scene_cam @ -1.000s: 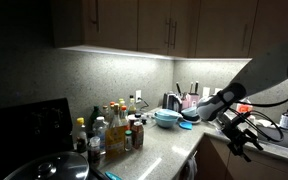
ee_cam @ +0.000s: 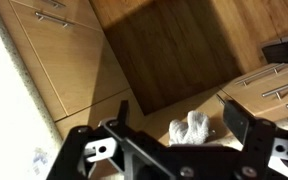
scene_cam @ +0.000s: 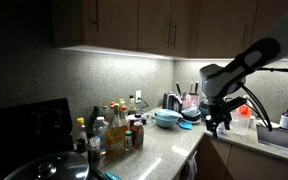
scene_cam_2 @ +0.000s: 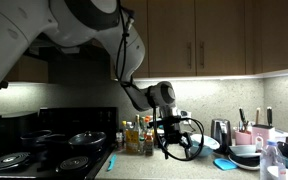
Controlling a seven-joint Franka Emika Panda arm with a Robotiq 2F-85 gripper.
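Observation:
My gripper stands open over the counter's edge, pointing down towards the wooden floor point(ee_cam: 174, 60). A whitish, crumpled cloth-like thing point(ee_cam: 192, 128) shows beyond the fingers in the wrist view, against the wooden cabinet fronts. Whether it touches the gripper I cannot tell, but nothing is gripped. From the first exterior view, the gripper point(scene_cam: 220, 128) hangs near the sink side of the counter. In the second exterior view, the gripper point(scene_cam_2: 174, 150) is dark and small, above the countertop.
Several bottles point(scene_cam: 115, 132) stand along the counter by the stove. Light blue bowls point(scene_cam: 168, 117) sit farther back, near a black and silver appliance. A sink point(scene_cam: 282, 139) lies at the right. The near countertop point(scene_cam: 161, 158) is mostly bare.
My arm has risen and drawn back. The gripper, lower and farther right in front of the cabinets before, now hangs higher and more to the left in the first exterior view.

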